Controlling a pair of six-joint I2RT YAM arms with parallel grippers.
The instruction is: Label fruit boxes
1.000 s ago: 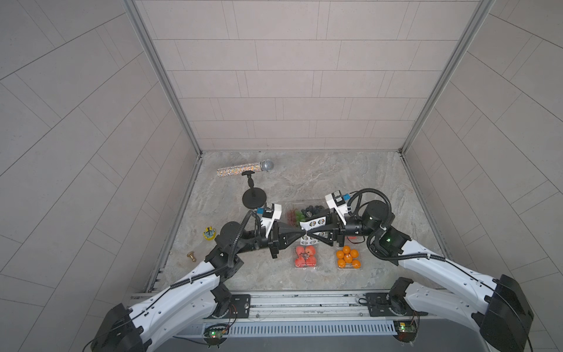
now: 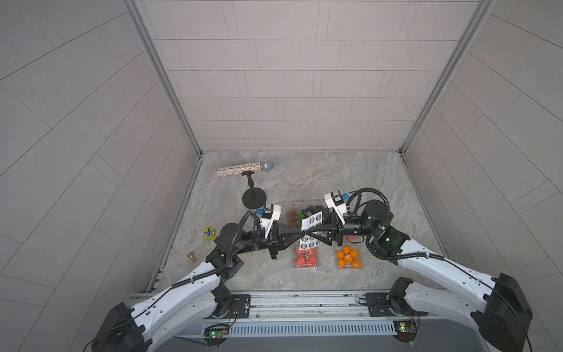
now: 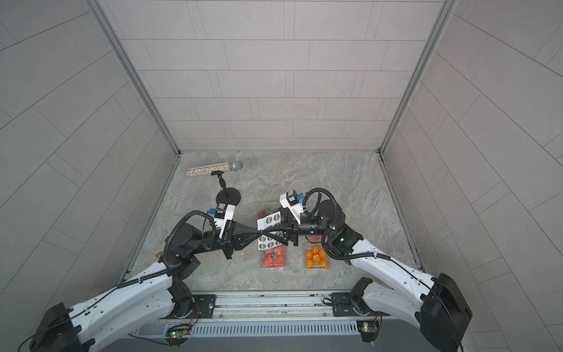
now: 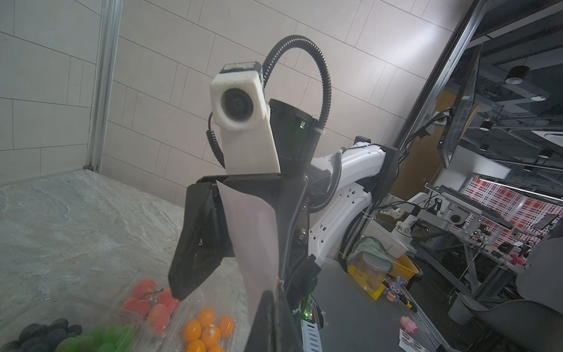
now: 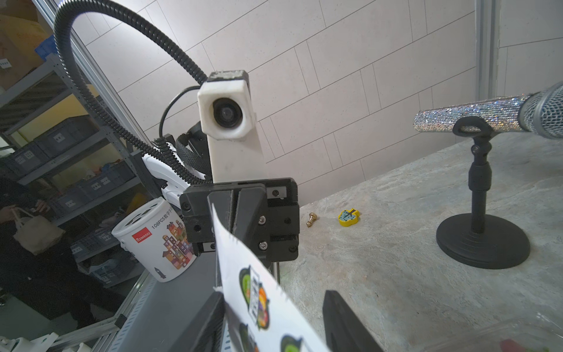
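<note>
A white sheet of fruit stickers hangs upright where my two grippers meet over the table. My left gripper is shut with the sheet at its fingertips. My right gripper stands open around the sheet, its fingers either side in the right wrist view. Below are clear boxes of red fruit, oranges, and dark and green grapes; the boxes behind the sheet are partly hidden.
A glittery microphone sits in the holder of a black stand at the back left. A small yellow item and a brass piece lie at the left. The back right of the table is clear.
The sticker sheet has swung from lying more across to hanging more upright and tilted, its lower edge dropping. Both arms have barely moved.
</note>
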